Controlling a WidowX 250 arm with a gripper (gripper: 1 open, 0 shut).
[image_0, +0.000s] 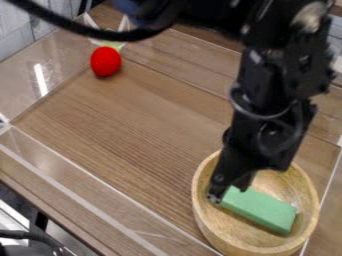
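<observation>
My black gripper (238, 180) hangs over a light wooden bowl (238, 239) at the lower right, its fingertips just above or at the bowl's back-left inside. A green rectangular block (263, 211) lies in the bowl, partly behind the fingers. Whether anything is between the fingers is unclear; the block appears to rest on the bowl's floor.
A red round object (106, 60) sits at the upper left, with a pale green-white item behind it, partly hidden by my cable. The middle and left of the wooden table (120, 130) are bare. Its edge runs along the lower left.
</observation>
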